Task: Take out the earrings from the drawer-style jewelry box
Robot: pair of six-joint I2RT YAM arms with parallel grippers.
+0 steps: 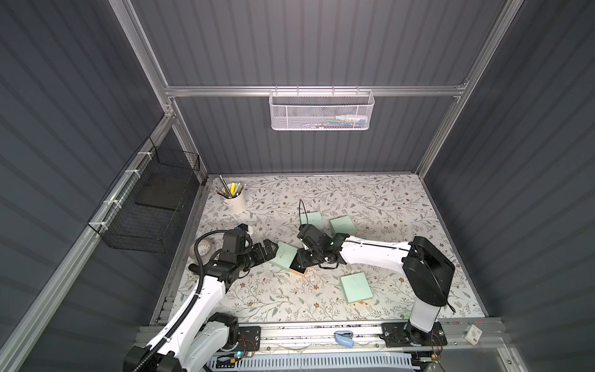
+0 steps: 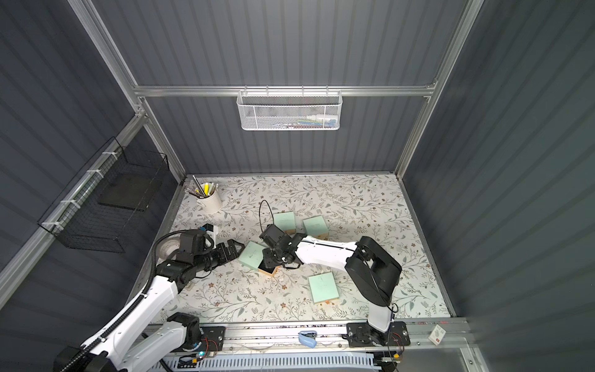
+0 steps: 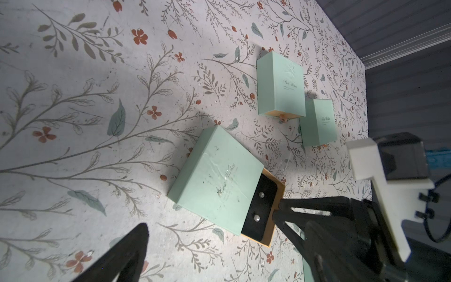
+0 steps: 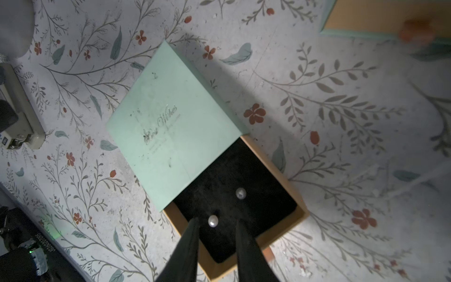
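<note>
The mint-green jewelry box (image 3: 223, 176) lies on the table between the arms, its drawer (image 4: 281, 231) partly pulled out. On the black drawer lining sit two small pearl earrings, one pearl earring (image 4: 241, 193) towards the middle and another pearl earring (image 4: 212, 221) nearer the drawer's side wall. Over the drawer's front end hangs my right gripper, its fingers part open around empty space, close to the second earring. My left gripper stands open on the box's left side, apart from it, with nothing between its fingers.
Two more green boxes stand behind, a nearer box (image 3: 281, 87) and a smaller-looking box (image 3: 321, 121). Another box (image 1: 356, 287) lies at the front right. A pen cup (image 1: 235, 199) and a tape roll (image 2: 168, 248) stand at the left.
</note>
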